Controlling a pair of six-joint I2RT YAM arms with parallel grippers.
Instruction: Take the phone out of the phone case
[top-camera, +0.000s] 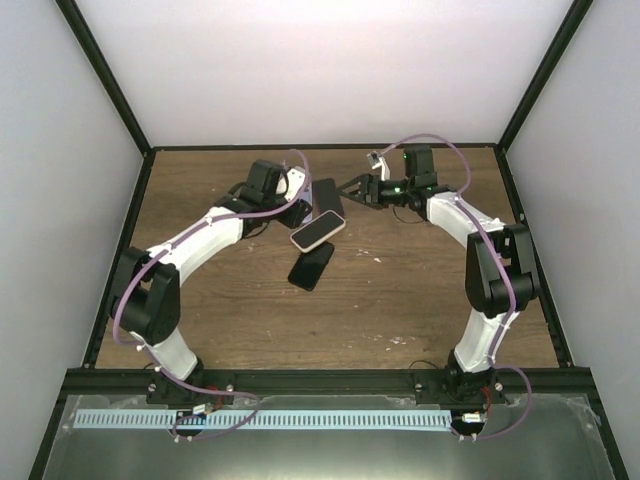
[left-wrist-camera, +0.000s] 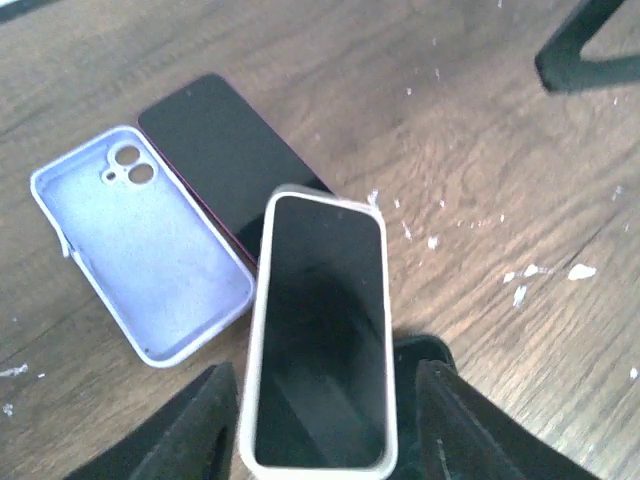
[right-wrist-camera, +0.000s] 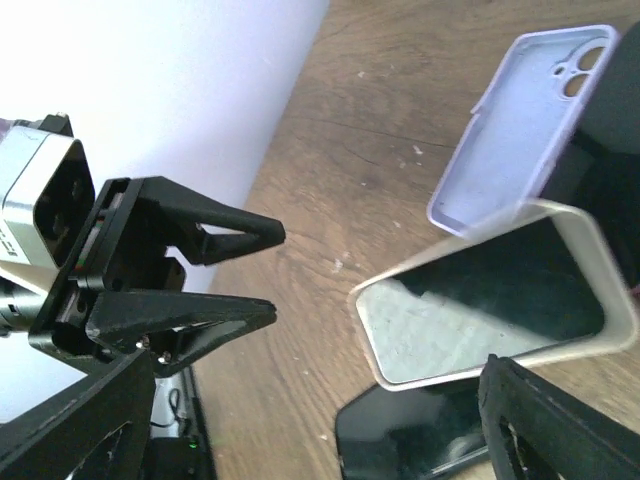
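A phone in a pale-rimmed case (top-camera: 318, 231), screen up, is over a dark phone (top-camera: 311, 267). In the right wrist view it looks tilted and its right end is blurred; whether it rests on the dark phone is unclear. My left gripper hangs apart from it, its fingers (right-wrist-camera: 235, 228) separated with an empty gap. Seen in the left wrist view, the phone's near end shows between the fingers but touches neither. My right gripper (top-camera: 350, 192) stands open to the right of the phones, holding nothing.
An empty lilac case (left-wrist-camera: 145, 245) lies flat beside another black phone (left-wrist-camera: 225, 150) behind the cased phone. The left gripper partly covers the lilac case from above. The wooden table (top-camera: 420, 310) is clear at front and right.
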